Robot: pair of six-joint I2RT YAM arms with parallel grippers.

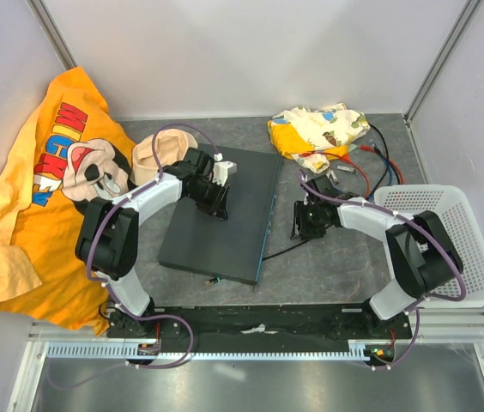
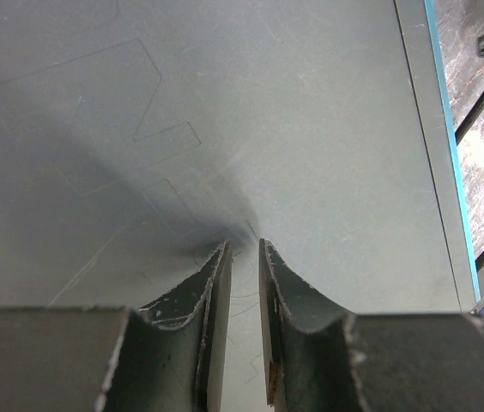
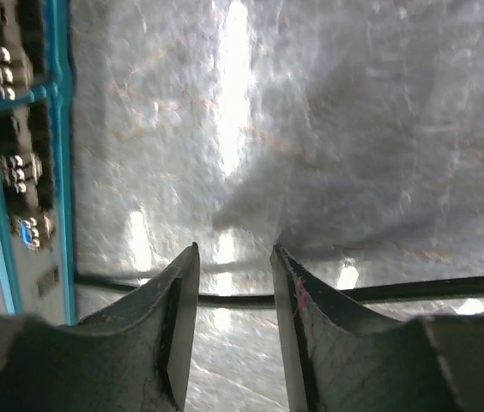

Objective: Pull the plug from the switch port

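The dark flat switch (image 1: 212, 223) lies on the floor. Its right side, in the right wrist view, shows a column of ports (image 3: 19, 172) in a blue frame. A black cable (image 3: 431, 287) runs rightward from near the port side's lower end; no plug is clearly visible. My left gripper (image 1: 218, 212) is over the switch's top, fingers slightly apart with only bare panel showing around them in its wrist view. My right gripper (image 1: 300, 232) is right of the switch over the cable, fingers apart, nothing seen held; that wrist view is blurred.
An orange cloth (image 1: 53, 206) covers the left side, with a beige bag (image 1: 152, 154) at the left of the switch's back part. A patterned cloth (image 1: 319, 129) and coloured cables (image 1: 384, 159) lie at the back right. A white basket (image 1: 474, 257) stands at the right.
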